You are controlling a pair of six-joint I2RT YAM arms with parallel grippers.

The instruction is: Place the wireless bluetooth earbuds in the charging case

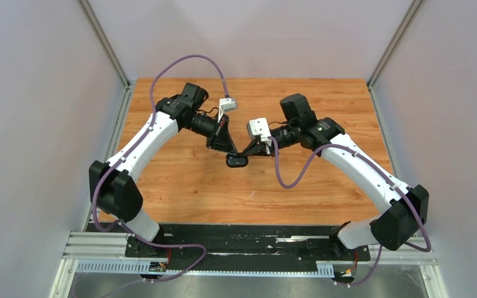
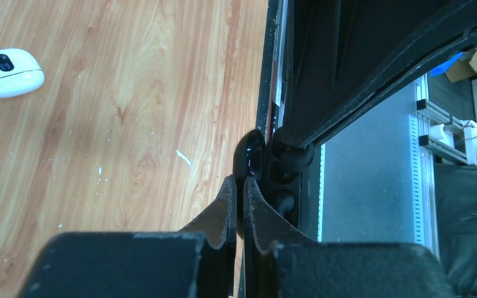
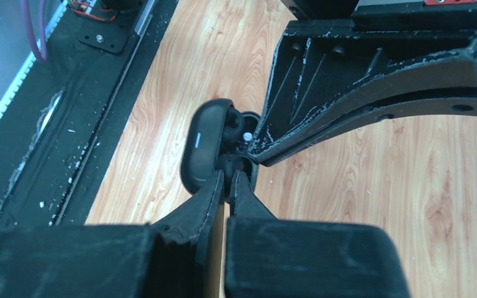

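A black open charging case (image 1: pixel 236 161) is held up between my two grippers. In the left wrist view my left gripper is shut on its edge, with the case beyond the fingertips. In the right wrist view the case (image 3: pixel 196 149) shows a dark rounded piece at the tips of my right gripper, which is shut; whether it grips that piece I cannot tell. A white case (image 2: pixel 9 73) with a small display lies on the wooden table in the left wrist view.
The wooden table (image 1: pixel 180 186) is mostly clear around both arms. A black strip with rails runs along the front edge. Purple cables arc over each arm.
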